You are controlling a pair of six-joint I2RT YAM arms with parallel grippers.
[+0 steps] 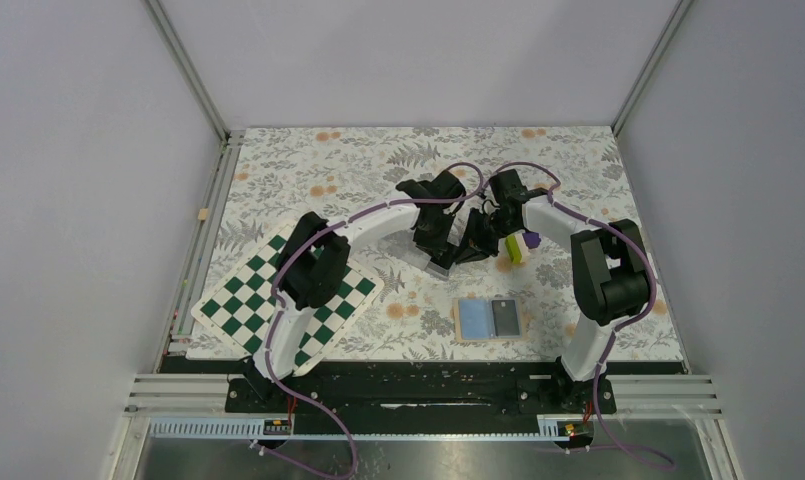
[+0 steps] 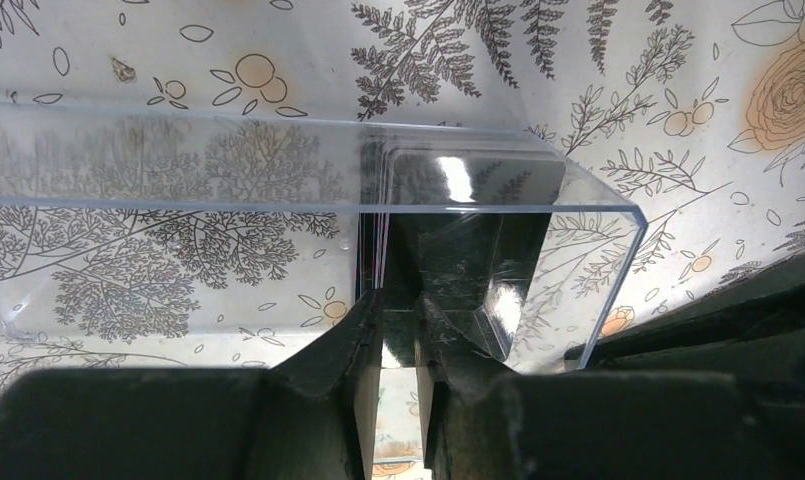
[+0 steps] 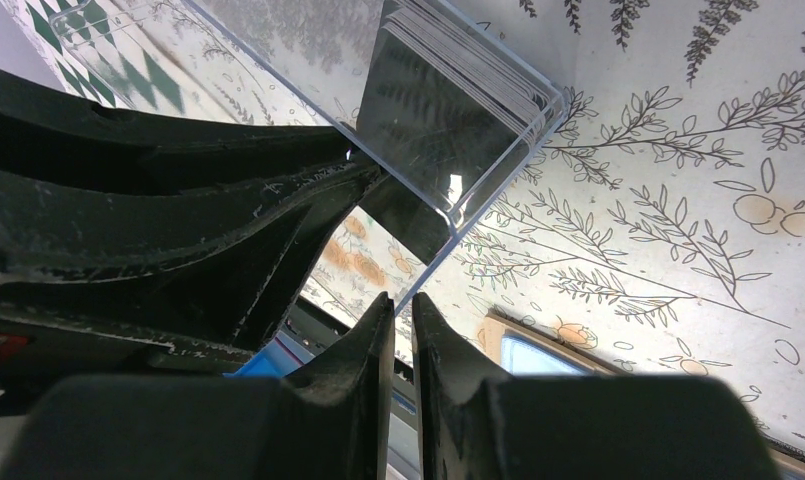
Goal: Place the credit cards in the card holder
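Note:
The card holder [image 2: 178,160], a long clear plastic box, lies on the patterned cloth. At its right end several dark cards [image 2: 468,245] are stacked on edge, and the front one leans to the right. My left gripper reaches in over the cards, its fingertips a small gap apart; whether a card edge sits between them is hard to see. In the right wrist view the left fingers [image 3: 328,150] come up against the dark card face. My right gripper is shut on the lower corner edge of the clear holder.
A shallow tray [image 1: 490,339] with a blue and a dark grey panel lies in front of the holder. Yellow-green [image 1: 515,250] and purple [image 1: 532,240] items sit beside the right arm. A green checkered board [image 1: 248,310] lies under the left arm. The back of the table is clear.

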